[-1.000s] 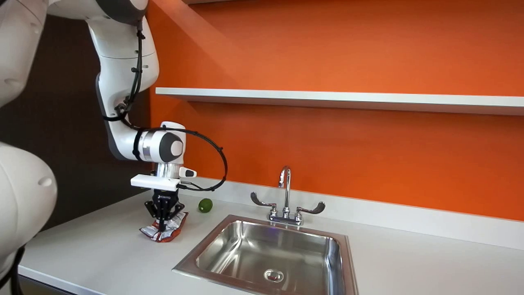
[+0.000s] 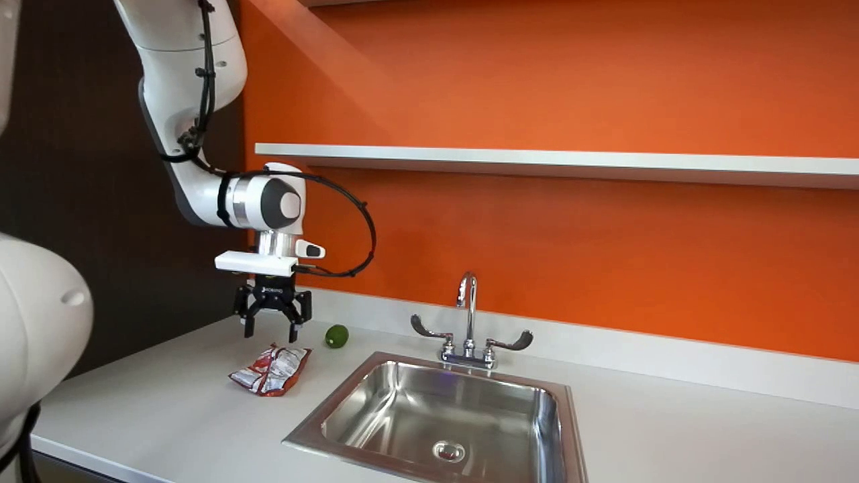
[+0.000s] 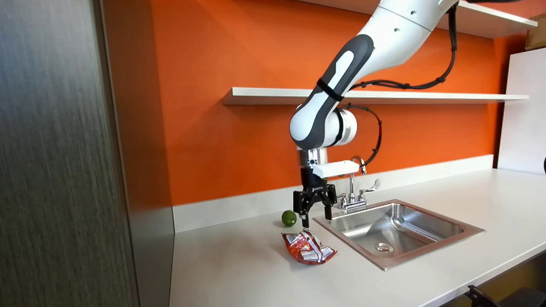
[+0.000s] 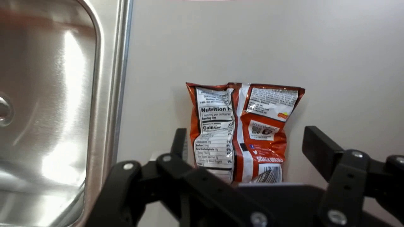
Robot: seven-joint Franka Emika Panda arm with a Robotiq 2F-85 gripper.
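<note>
A red and white snack bag (image 2: 272,370) lies on the counter left of the sink, its printed back facing up in the wrist view (image 4: 242,132). My gripper (image 2: 271,331) hangs above the bag, apart from it, open and empty. From the second exterior side, the gripper (image 3: 317,221) stands over the bag's (image 3: 309,248) far side. In the wrist view the two fingers spread wider than the bag, and the palm covers its lower edge. A green round fruit (image 2: 336,335) sits on the counter behind the bag, outside the wrist view.
The steel sink (image 2: 338,418) is set into the counter right of the bag, with a faucet (image 2: 469,314) behind it. A white shelf (image 2: 564,158) runs along the orange wall above. A dark panel (image 3: 138,153) bounds the left; bare counter (image 3: 230,266) lies between it and the bag.
My gripper has risen from the bag and its fingers have gone from shut to open. The bag remains in about the same place on the counter.
</note>
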